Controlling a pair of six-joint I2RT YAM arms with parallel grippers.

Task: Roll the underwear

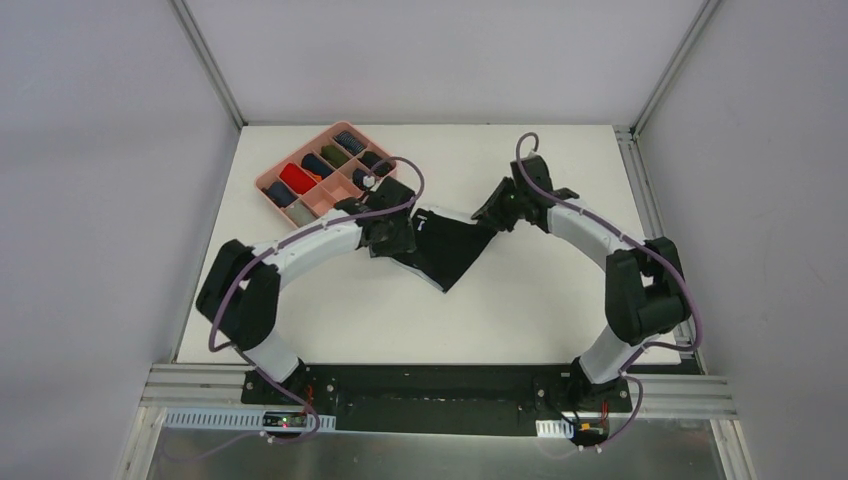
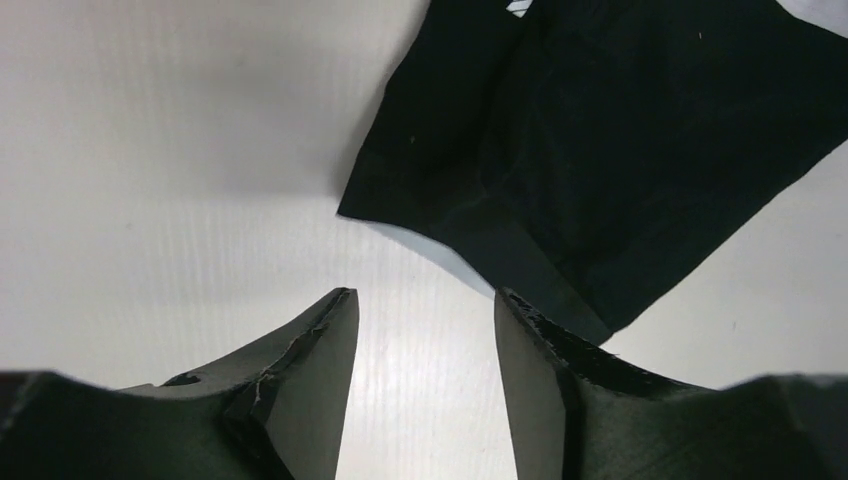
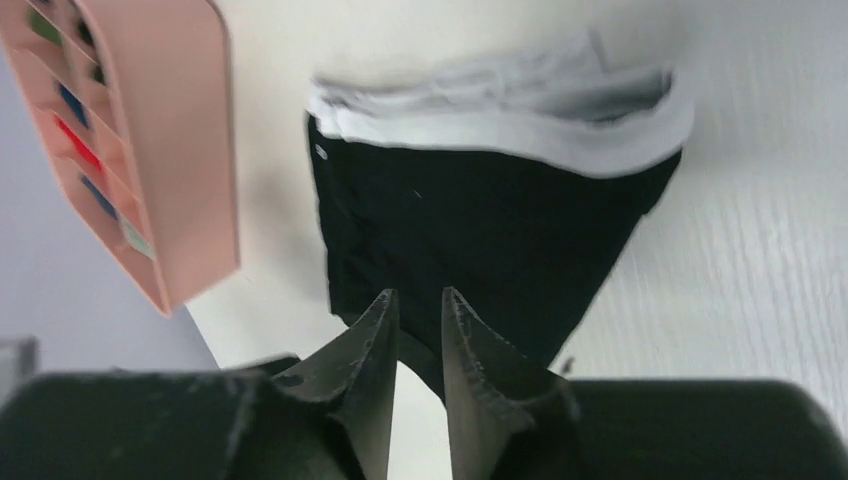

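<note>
Black underwear [image 1: 450,250] lies spread on the white table between the arms, its white waistband [image 3: 540,135] along the back edge, partly doubled over. My left gripper is open over the cloth's near-left edge, with nothing between its fingers. My right gripper hangs above the right part of the cloth, fingertips a small way apart, with nothing visible held. The left arm hides part of the cloth in the top view.
A pink divided box [image 1: 327,200] of rolled cloths sits at the back left, near the left gripper. The table's front and right areas are clear.
</note>
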